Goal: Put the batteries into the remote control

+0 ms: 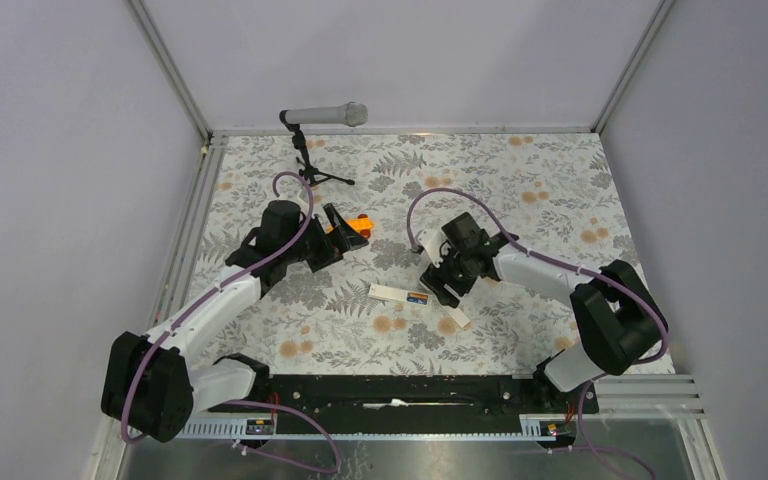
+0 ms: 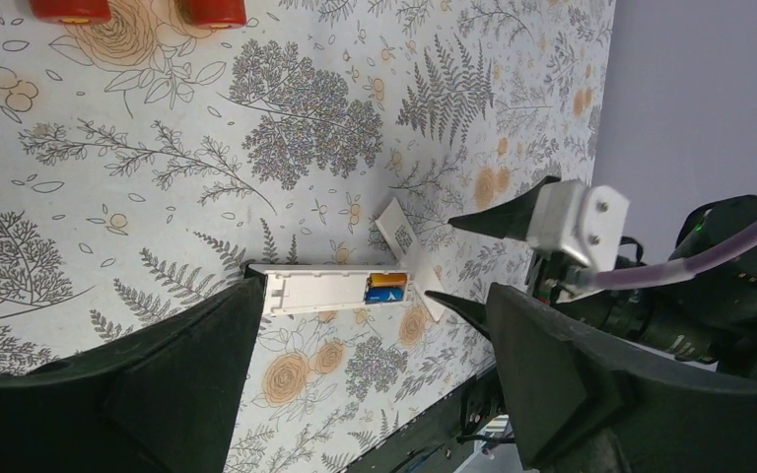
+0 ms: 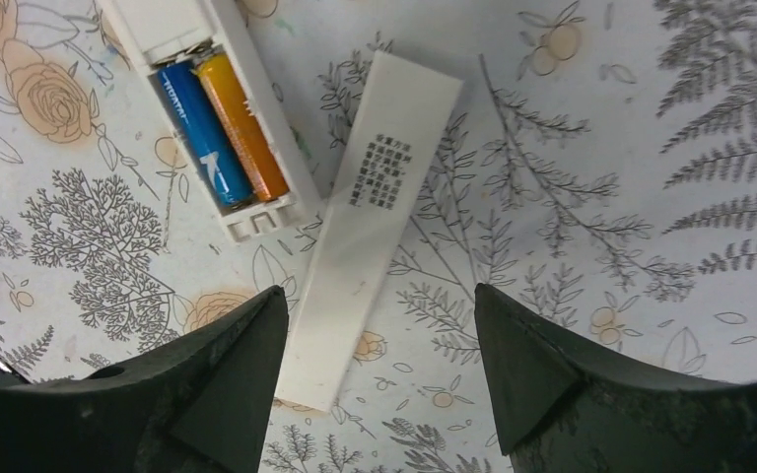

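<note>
The white remote control [image 1: 390, 293] lies on the tabletop with its battery compartment open. In the right wrist view a blue battery [image 3: 204, 133] and an orange battery [image 3: 241, 126] rest side by side in that compartment. Beside it lies a long white cover [image 3: 365, 227] with a printed grid, flat and slanted, close to the remote's end. My right gripper [image 1: 447, 292] is open above the cover, which it partly hides in the top view; nothing is gripped. Farther left, my left gripper [image 1: 351, 246] hangs open and empty; from its wrist the remote [image 2: 320, 290] appears ahead, between the fingers.
An orange toy car with red wheels [image 1: 365, 226] sits behind the left gripper, partly covered by it. At the back left stands a microphone [image 1: 325, 115] on a small black tripod. The table's right and back areas are otherwise clear.
</note>
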